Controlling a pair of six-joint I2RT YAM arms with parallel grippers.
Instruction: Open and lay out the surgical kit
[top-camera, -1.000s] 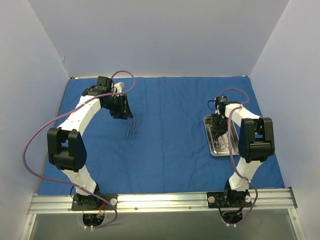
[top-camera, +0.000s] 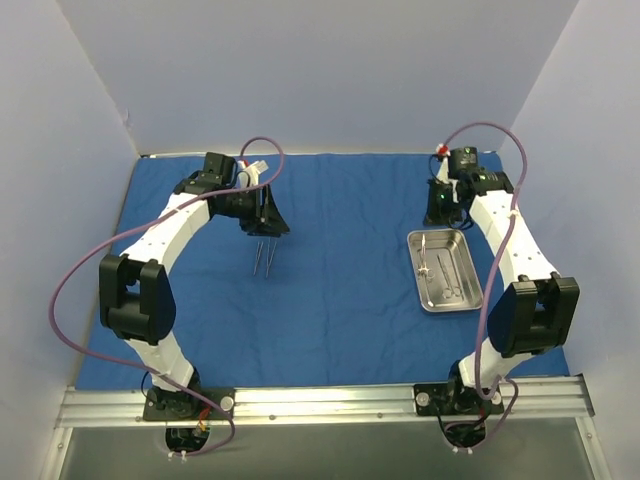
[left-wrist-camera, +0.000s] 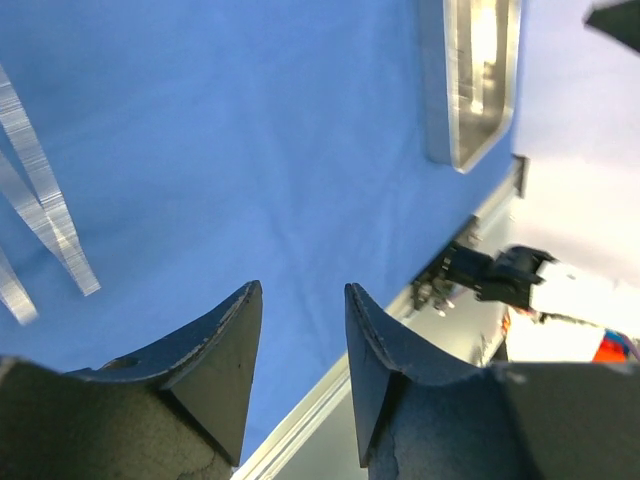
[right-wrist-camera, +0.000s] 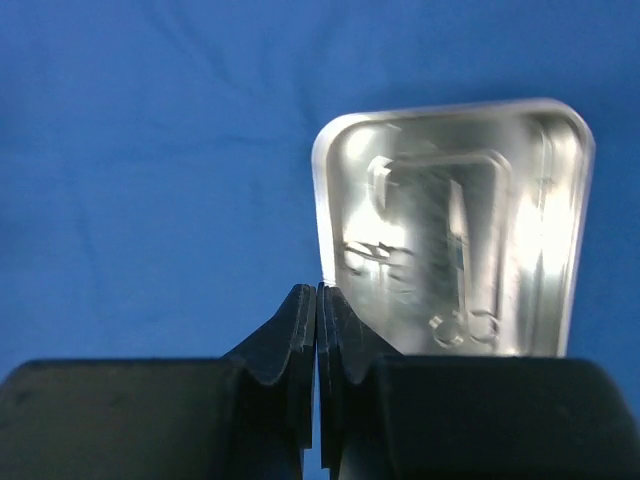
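The metal tray is at the right of the blue cloth. In it, the surgical scissors lie toward the left side, blurred in the right wrist view. A second ringed instrument lies to their right. My right gripper is shut with nothing between its fingers, raised clear of the scissors, past the tray's far edge in the top view. My left gripper stands open and empty, above the cloth near the slim tweezers, which show in part at the left wrist view's left edge.
Two pairs of tweezers lie side by side on the left of the cloth. Bare blue cloth spans the middle between them and the tray. Grey walls enclose the sides and back.
My right gripper has lifted away from the tray toward the back. Its fingers closed without catching the surgical scissors, which are still lying in the tray. The left gripper has shifted slightly right.
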